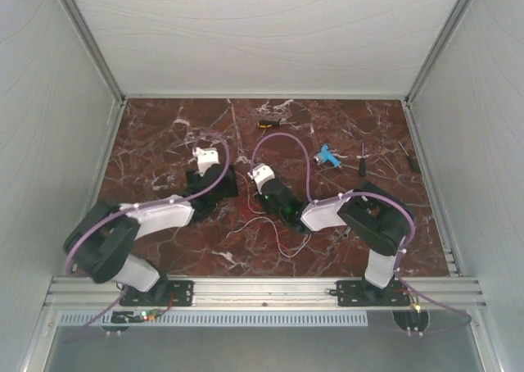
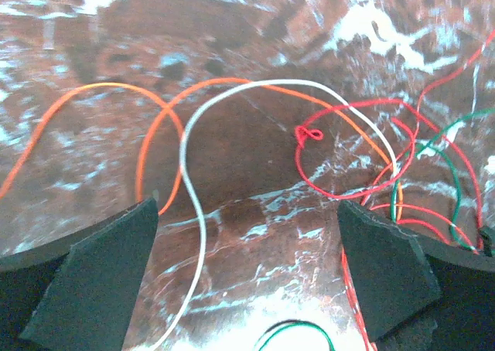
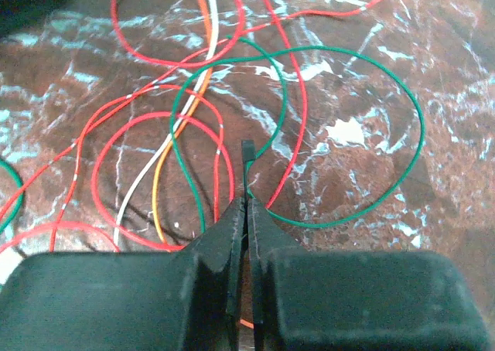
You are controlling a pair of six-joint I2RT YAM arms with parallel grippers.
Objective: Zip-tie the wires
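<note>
Loose red, green, white and orange wires lie in crossing loops on the marble table; the white wire (image 2: 193, 204) and an orange wire (image 2: 147, 150) run left of a curled red wire (image 2: 302, 150). My left gripper stands wide open above them, nothing held between its fingers. The right gripper is shut, and a thin black zip tie (image 3: 247, 151) juts out from between its tips. Beside that tie pass a green wire (image 3: 418, 127) and a red wire (image 3: 300, 127). Whether the tie encircles any wire cannot be made out.
To the right on the table lie a blue tool (image 1: 327, 156) and dark-handled screwdrivers (image 1: 362, 167). A yellow and black tool (image 1: 268, 124) rests at the back. White wire (image 1: 282, 249) trails toward the front middle. The back left is mostly clear.
</note>
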